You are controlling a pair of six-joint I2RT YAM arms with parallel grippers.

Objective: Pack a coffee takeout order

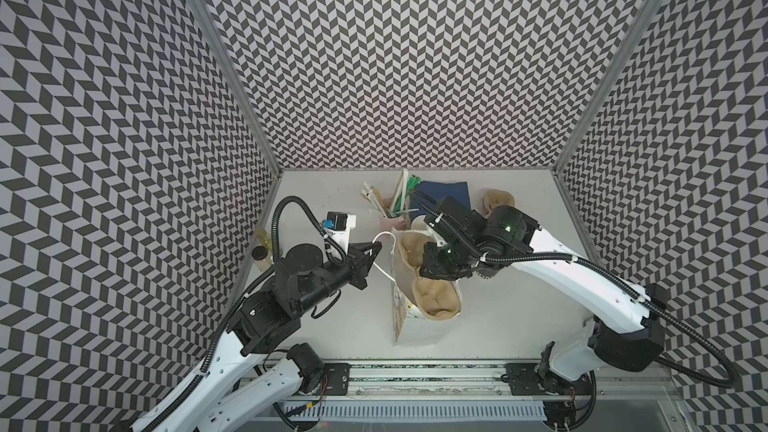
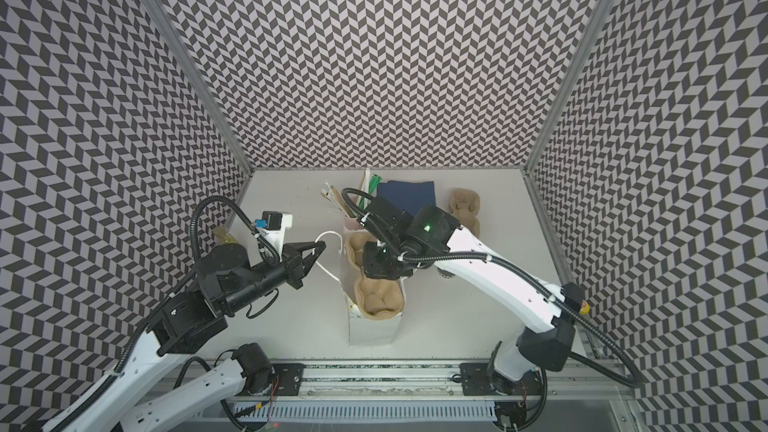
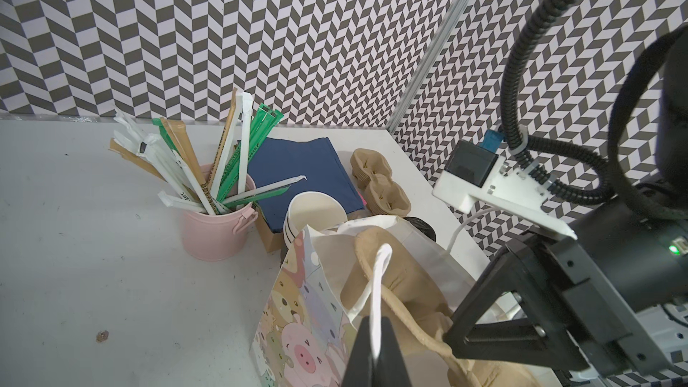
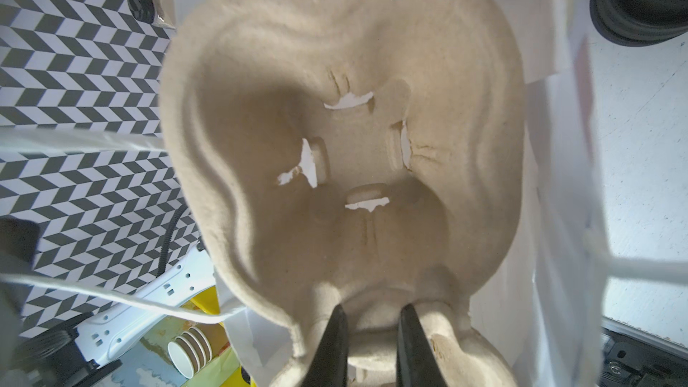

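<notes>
A white paper bag point(image 1: 417, 331) with animal prints stands open in the middle of the table. Inside its mouth sits a brown two-cup carrier point(image 4: 473, 100), both wells facing up and empty. My right gripper is shut on the bridge between the carrier's wells. At the bag's left side, my left gripper is shut on a white bag handle point(image 3: 380, 272), which rises from between the fingers. The carrier's underside and how deep it sits are hidden by the bag walls.
Behind the bag are a pink bucket point(image 3: 215, 233) of wrapped straws, white paper cups point(image 3: 315, 209) and dark blue napkins point(image 3: 301, 165). Another carrier point(image 2: 464, 204) lies at the back right, with a black lid point(image 4: 638, 0) beside the bag. Bottles point(image 1: 261, 254) stand far left. At the far right side is a bottle, mostly hidden by my right arm.
</notes>
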